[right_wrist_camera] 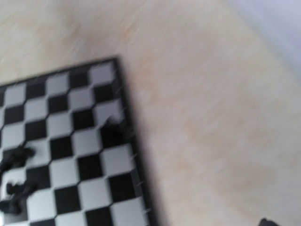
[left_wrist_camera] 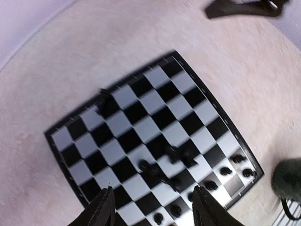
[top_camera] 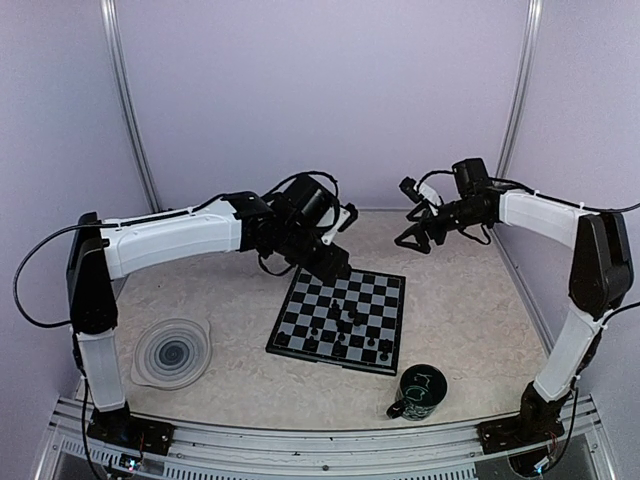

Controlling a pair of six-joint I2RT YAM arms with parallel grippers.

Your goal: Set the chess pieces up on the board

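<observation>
The black-and-white chessboard (top_camera: 375,290) lies flat near the table's middle. Several small dark pieces stand in its front rows, such as one pawn (left_wrist_camera: 225,170) near the corner. Mid-board, a few dark pieces (left_wrist_camera: 178,153) lie on their sides close together. Another dark piece is by itself at the opposite edge, also seen as a blurred piece (right_wrist_camera: 115,127) in the right wrist view. My left gripper is open above the board, its fingers apart with nothing between them. Off the board, at the back right, my right gripper (top_camera: 414,240) hangs open and empty.
A dark mug (top_camera: 422,388) stands off the board's front right corner. To the left lies a round translucent lid (top_camera: 172,353). Bare table (top_camera: 460,310) extends right of the board.
</observation>
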